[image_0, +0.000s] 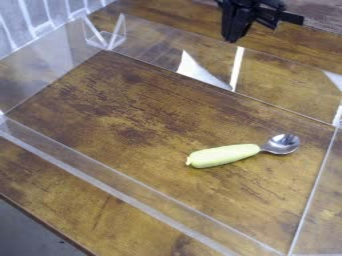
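My black gripper (233, 30) hangs at the top edge of the view, above the far wall of the clear enclosure, with its fingers shut and nothing seen between them. A spoon (283, 143) with a pale yellow-green handle (222, 155) lies on the wooden floor of the enclosure, right of the middle, well below and apart from my gripper.
Clear acrylic walls (94, 174) surround the wooden surface (120, 110), with white pieces (201, 72) at the far wall. A grey wall with white lines stands at the upper left. The left and middle of the enclosed floor are clear.
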